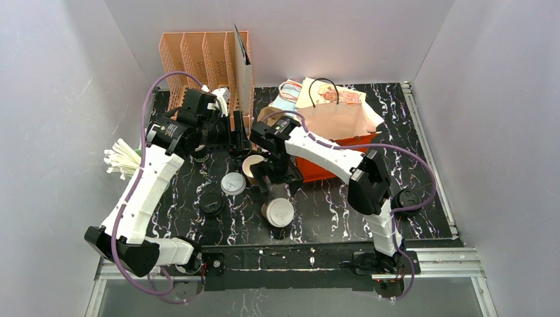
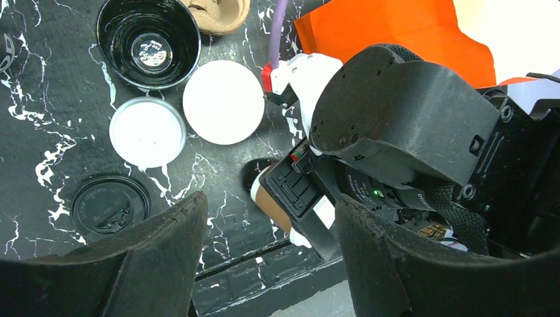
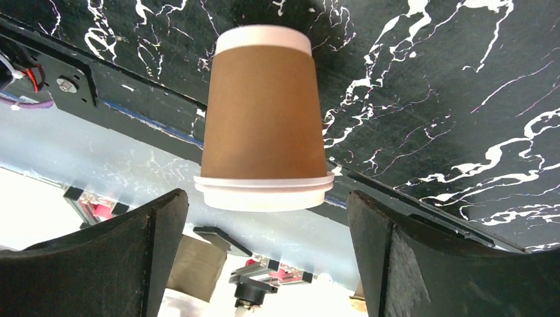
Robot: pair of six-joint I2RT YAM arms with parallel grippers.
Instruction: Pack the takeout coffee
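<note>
A brown paper cup with a white lid (image 1: 280,211) is tipped over at the front middle; it fills the middle of the right wrist view (image 3: 264,119). My right gripper (image 1: 277,185) is open just behind and above it, nothing between its fingers. My left gripper (image 1: 236,132) hangs at the back left, open and empty, its fingers (image 2: 132,264) low in its wrist view. An uncovered cup (image 1: 249,165) stands behind the lidded one, partly hidden by the right arm. The orange paper bag (image 1: 317,168) stands open at the right rear.
White lids (image 1: 233,182), a black lid (image 1: 211,203), a black cup (image 2: 148,43) and a cardboard carrier (image 2: 218,13) lie around the middle. A peach rack (image 1: 188,53) is at the back. Black lids (image 1: 409,200) are at the right. The front right is fairly clear.
</note>
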